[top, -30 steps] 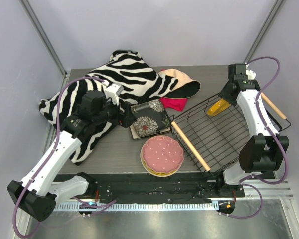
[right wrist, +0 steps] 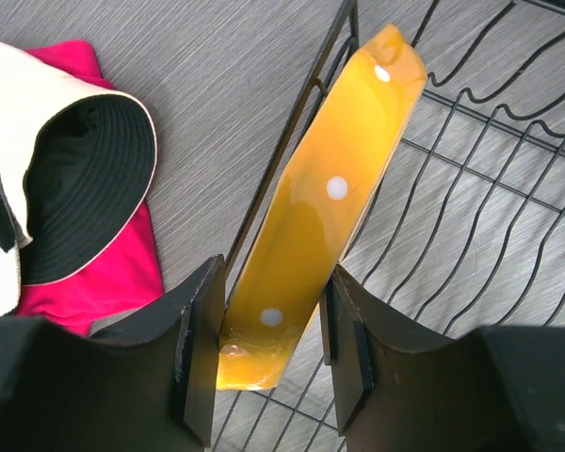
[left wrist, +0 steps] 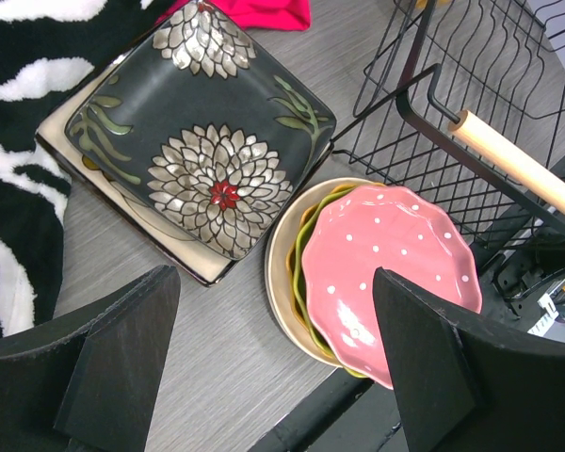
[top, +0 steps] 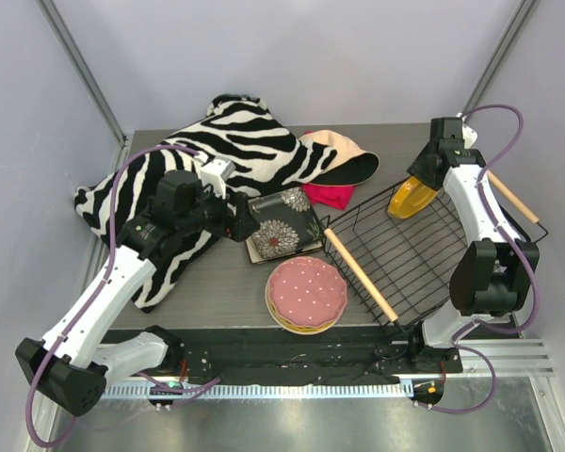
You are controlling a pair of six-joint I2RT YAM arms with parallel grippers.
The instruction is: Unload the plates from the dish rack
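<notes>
A yellow plate with white dots stands on edge at the back of the wire dish rack. My right gripper is at the plate, its fingers on either side of the plate's edge; whether they grip it tightly I cannot tell. My left gripper hangs open over the left of the table, nothing between its fingers. Left of the rack lie a pile of round plates topped by a pink one and a pile of square plates topped by a black floral one.
A zebra-patterned cloth covers the left of the table. A red cloth and a cream cap-like item lie at the back. Bare table shows in front of the square plates.
My right gripper and arm have moved slightly left, and the yellow plate sits a little less upright. The left arm has not moved.
</notes>
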